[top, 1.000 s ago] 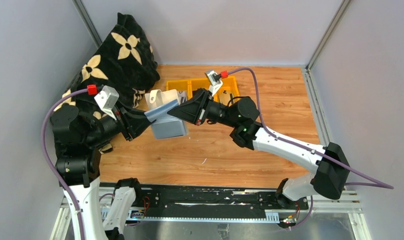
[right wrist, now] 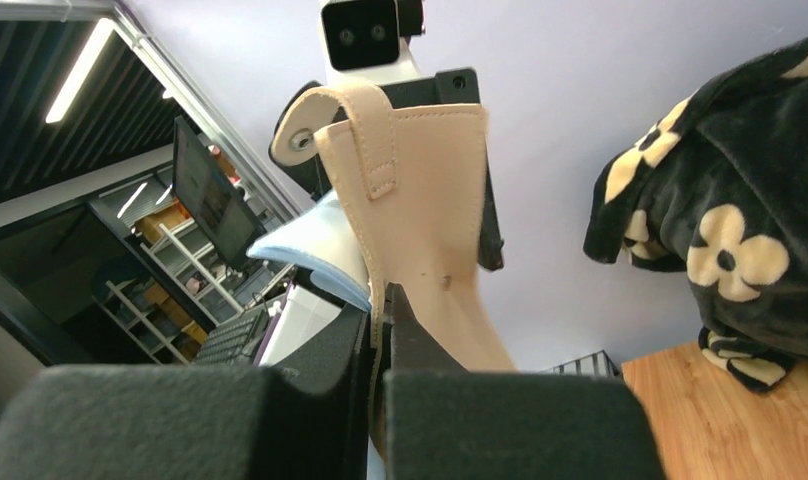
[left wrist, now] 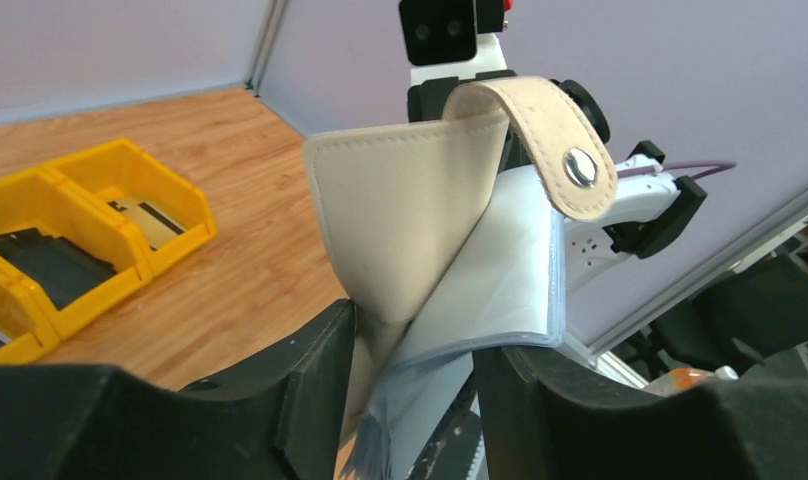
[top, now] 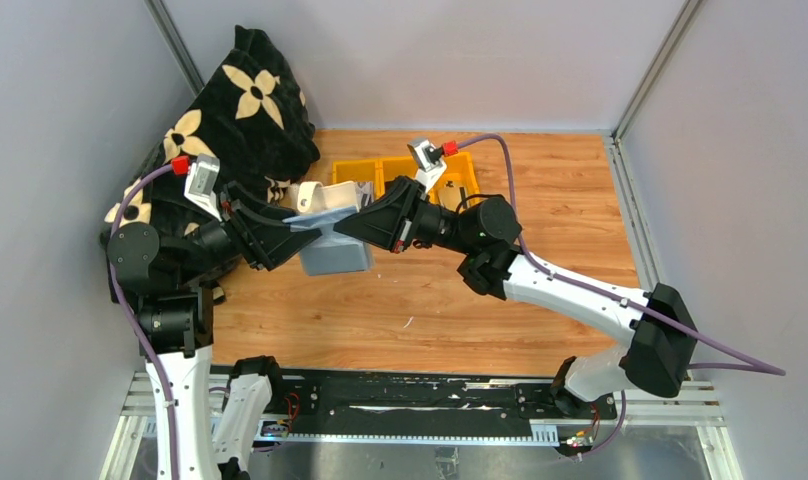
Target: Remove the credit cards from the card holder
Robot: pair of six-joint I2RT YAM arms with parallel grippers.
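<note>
A cream and pale-blue card holder (top: 335, 255) is held up between my two grippers, its snap strap (left wrist: 580, 180) at the top. My left gripper (top: 288, 245) is open around the holder's pale-blue part, as the left wrist view shows. My right gripper is shut on the edge of the holder, whose cream flap (right wrist: 430, 200) rises above the fingers. I cannot make out any cards in the holder.
Yellow bins (left wrist: 70, 300) with dark and light items stand at the back of the wooden table (top: 430, 320). A black patterned blanket (top: 210, 120) is heaped at the back left. The table's front and right are clear.
My left arm has shifted slightly rightward and its wrist has tilted over the last second, with the holder's blue part moving a little. The right arm has barely moved.
</note>
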